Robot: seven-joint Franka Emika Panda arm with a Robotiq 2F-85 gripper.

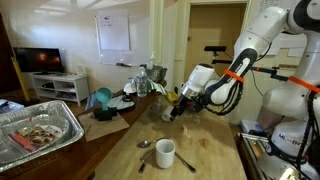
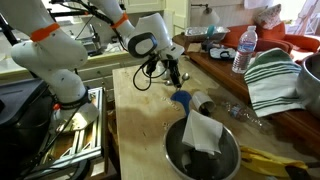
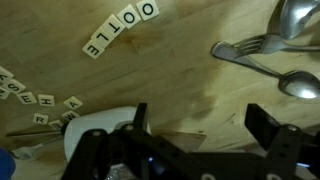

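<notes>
My gripper stands open above the wooden table, with nothing between its fingers; one finger (image 3: pixel 265 125) shows at the right. Beneath it in the wrist view are several letter tiles (image 3: pixel 122 25), a fork (image 3: pixel 265 44) and spoons (image 3: pixel 298 84). A white rounded object (image 3: pixel 105 120) is partly covered by the left finger. In exterior view 2, a pale cup (image 2: pixel 202 101) lies on its side beside a blue object (image 2: pixel 181 98). A large metal pot (image 2: pixel 175 148) with a white cloth (image 2: pixel 203 130) stands nearer that camera.
A white mug (image 1: pixel 165 153) stands on the table's near part, close to a spoon (image 1: pixel 144 144). Foil trays (image 1: pixel 35 140) are at the left. A water bottle (image 2: pixel 244 50) and striped towel (image 2: pixel 272 82) stand behind the pot. Bare tabletop (image 2: pixel 138 130) lies left of the pot.
</notes>
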